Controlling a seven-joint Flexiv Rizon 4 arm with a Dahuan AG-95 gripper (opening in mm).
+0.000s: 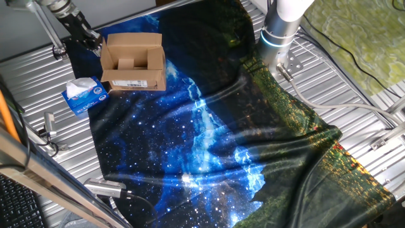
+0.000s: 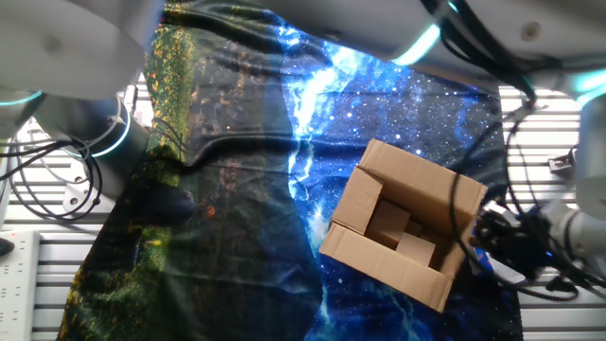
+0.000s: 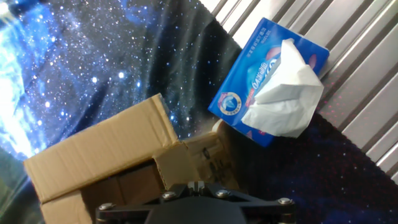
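An open cardboard box (image 1: 134, 71) stands on the cloth, its flaps raised around the opening. In the wrist view, part of the box (image 3: 106, 146) fills the lower left, and one of its flaps reaches toward my gripper. The fingertips appear together at the bottom centre, with nothing visible between them. From exterior view 1, my gripper (image 1: 98, 49) is right by the box's left flap; whether they touch is hard to tell. Exterior view 2 shows the box (image 2: 346, 242) with the dark gripper (image 2: 481, 232) at its right side, partly behind cables.
A blue tissue box (image 1: 85, 96) with a white tissue sticking out sits close to the cardboard box. The wrinkled galaxy-print cloth (image 1: 190, 145) covers most of the slatted metal table, with wide clear room. A white adapter (image 1: 107, 187) lies at the cloth's edge.
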